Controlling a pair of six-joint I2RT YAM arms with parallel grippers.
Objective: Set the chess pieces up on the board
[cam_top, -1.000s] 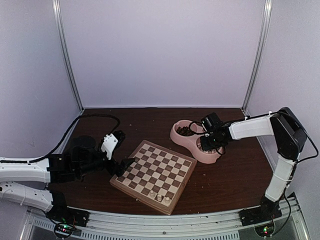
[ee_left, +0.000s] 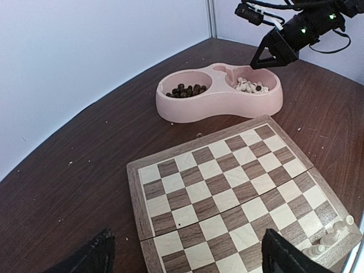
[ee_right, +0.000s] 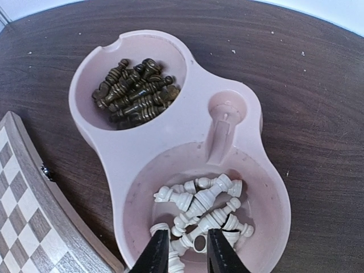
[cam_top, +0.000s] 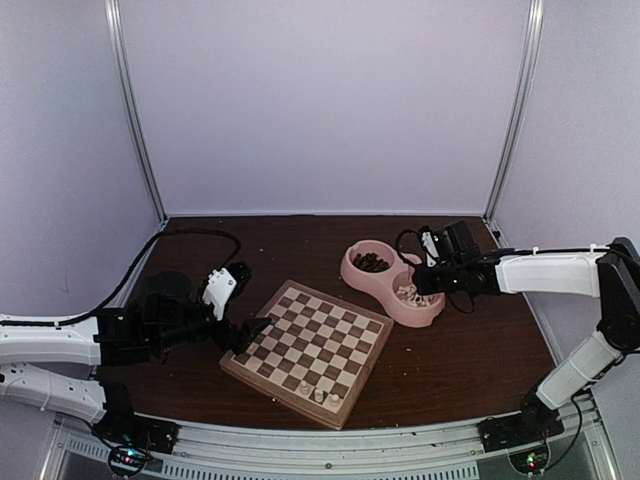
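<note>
The chessboard [cam_top: 312, 350] lies on the dark table, bare but for three white pieces [cam_top: 318, 395] at its front right corner. Beyond it stands a pink two-bowl container [ee_right: 199, 119]: dark pieces [ee_right: 136, 94] fill one bowl, and white pieces [ee_right: 207, 199] lie jumbled in the other. Over the white bowl hovers my right gripper, part open. Its fingertips are a little apart above the white pieces, and I see no piece held between them. At the board's left edge, my left gripper is open and empty.
Bare table [cam_top: 230, 255] stretches behind the board and to its left. A narrow strip of table separates the board from the pink container. Pale walls [cam_top: 320, 110] close off the back and sides.
Since a second ago my right gripper has drawn back to the right over the white bowl, uncovering more of it. My left arm and the board are unchanged.
</note>
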